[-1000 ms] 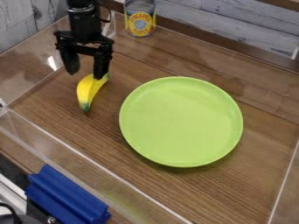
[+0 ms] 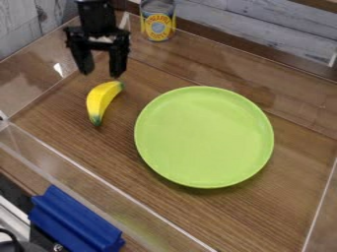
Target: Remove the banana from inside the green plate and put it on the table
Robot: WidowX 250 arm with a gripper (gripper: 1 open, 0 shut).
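The yellow banana (image 2: 101,99) lies on the wooden table to the left of the green plate (image 2: 204,138), apart from its rim. Nothing rests on the plate. Behind the banana, at the upper left, my black gripper (image 2: 101,69) is open, its two fingers spread wide and pointing down. There is nothing between them, and the banana's upper end is just in front of and below them.
A can with a yellow label (image 2: 157,22) stands at the back wall, right of the arm. At the bottom left is a blue block-like object (image 2: 75,224). Clear wooden table (image 2: 283,202) surrounds the plate on the right and front.
My gripper has moved up and back a little, away from the banana, and its fingers are still wide apart. The banana and plate have stayed where they were.
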